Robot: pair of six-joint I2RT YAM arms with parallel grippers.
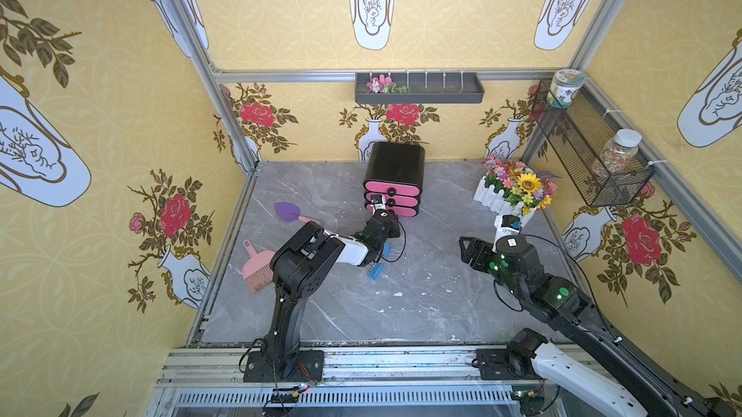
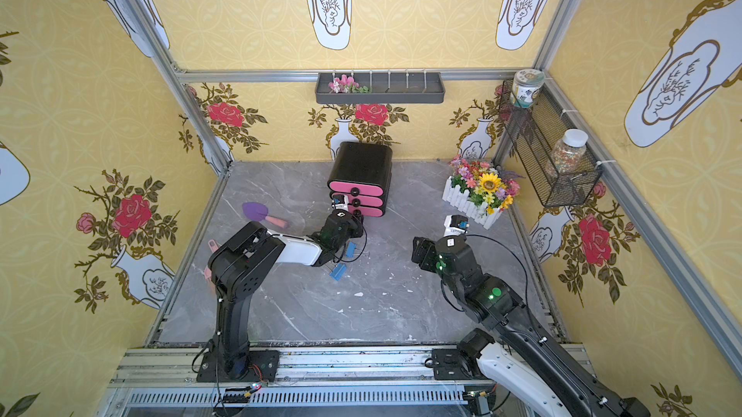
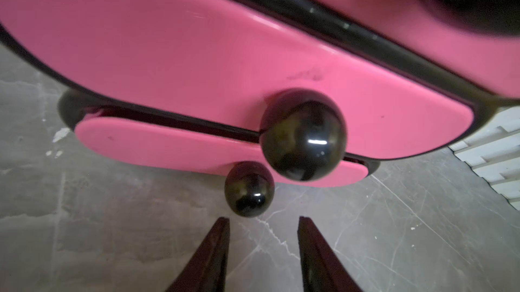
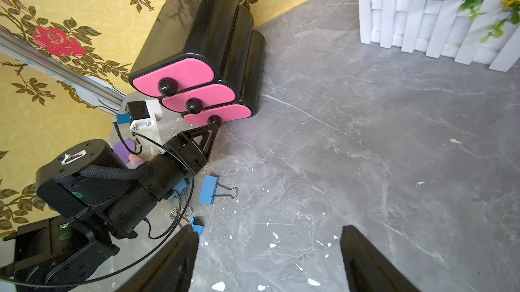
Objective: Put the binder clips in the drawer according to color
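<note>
A black cabinet [image 1: 394, 162] has three pink drawers with round black knobs. In the left wrist view my left gripper is part open at the bottom drawer's knob [image 3: 249, 189], its fingertips just below the knob. The middle knob [image 3: 303, 134] is above that. The right wrist view shows blue binder clips [image 4: 208, 189] on the table in front of the cabinet, partly hidden by my left arm. My right gripper is open over the table on the right, with nothing between its fingers.
A flower planter [image 1: 502, 193] stands at the back right. A purple spatula [image 1: 286, 210] and a pink dustpan [image 1: 255, 266] lie on the left. A mesh basket [image 2: 545, 154] with jars hangs on the right wall. The table's middle right is clear.
</note>
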